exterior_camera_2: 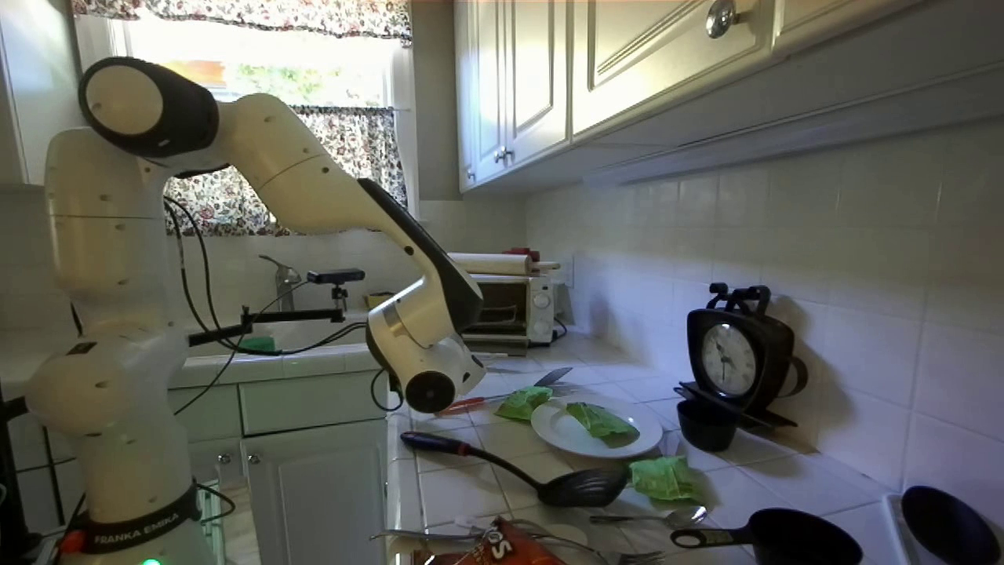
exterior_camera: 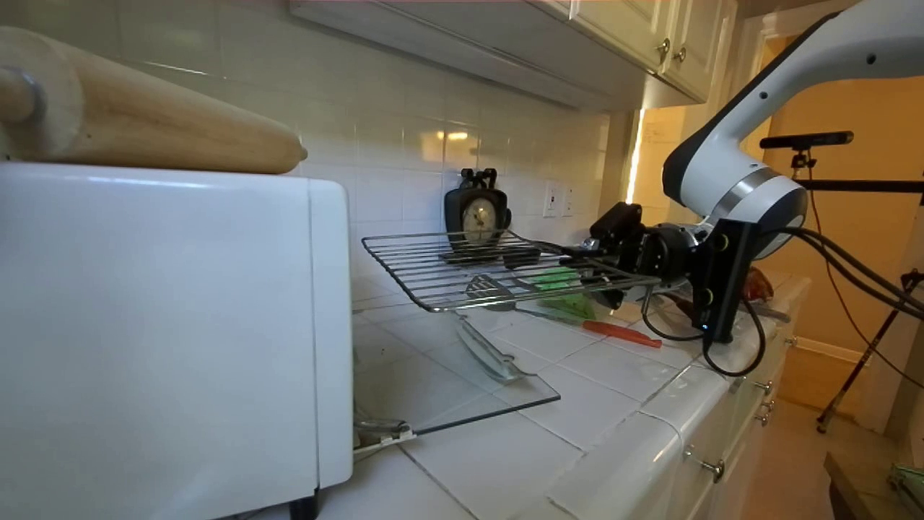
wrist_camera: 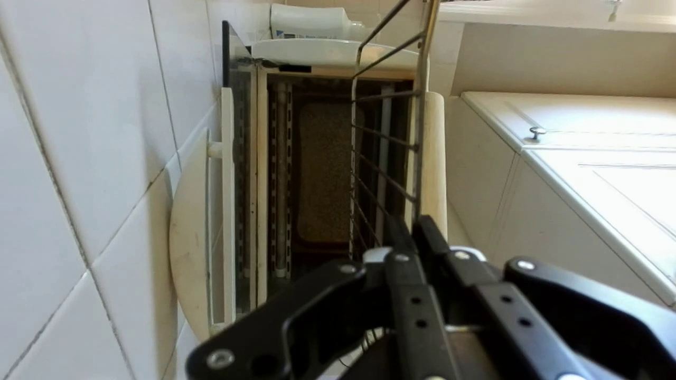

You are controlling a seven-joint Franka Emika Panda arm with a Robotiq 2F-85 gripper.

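Observation:
My gripper is shut on the near edge of a wire oven rack point(wrist_camera: 416, 126). In exterior view 1 the rack point(exterior_camera: 468, 273) hangs roughly level above the counter, its far edge pointing at the white toaster oven point(exterior_camera: 173, 329) and a short way outside it. The oven's glass door point(exterior_camera: 450, 381) lies folded down beneath the rack. Looking from the wrist, the dark oven cavity point(wrist_camera: 326, 171) is open, and the rack stands in front of its upper part, towards the rolling-pin side. In exterior view 2 the arm hides the gripper and rack.
A rolling pin point(exterior_camera: 173, 113) lies on top of the oven. A black clock point(exterior_camera: 476, 212) stands by the tiled wall. Behind the arm are a white plate point(exterior_camera_2: 555, 433), green leaves point(exterior_camera_2: 665, 479), a black spatula point(exterior_camera_2: 583, 486) and a black pan point(exterior_camera_2: 800, 538). Cabinets point(exterior_camera: 624, 35) hang above.

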